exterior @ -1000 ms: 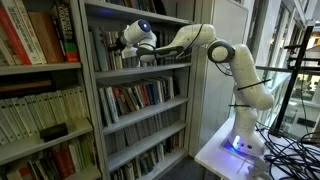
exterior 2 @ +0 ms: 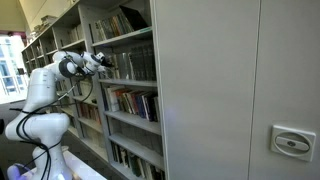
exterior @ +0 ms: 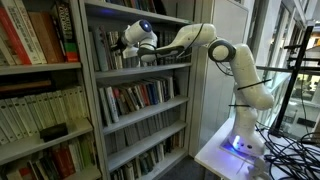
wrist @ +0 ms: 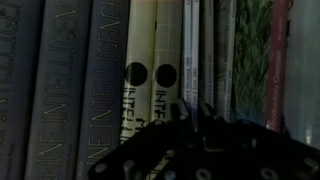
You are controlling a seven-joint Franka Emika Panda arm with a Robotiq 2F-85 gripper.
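A row of upright books fills the dark wrist view, with two cream spines (wrist: pixel 138 70) bearing black dots left of centre. Right of them stand several thin spines, among them a pale thin book (wrist: pixel 191 55). My gripper is at the lower part of these thin spines, its dark fingertips close together and shut on what appears to be a thin book; the exact contact is hard to make out. From outside, the gripper (exterior: pixel 121 48) reaches into an upper shelf of the grey bookcase (exterior: pixel 103 120), partly lost against the books.
To the right of the thin spines are a green leafy cover (wrist: pixel 252 50) and a reddish spine (wrist: pixel 278 70). Shelf boards run above and below the row. Lower shelves hold more books (exterior: pixel 140 95). A white cabinet panel (exterior 2: pixel 205 90) stands beside the bookcase.
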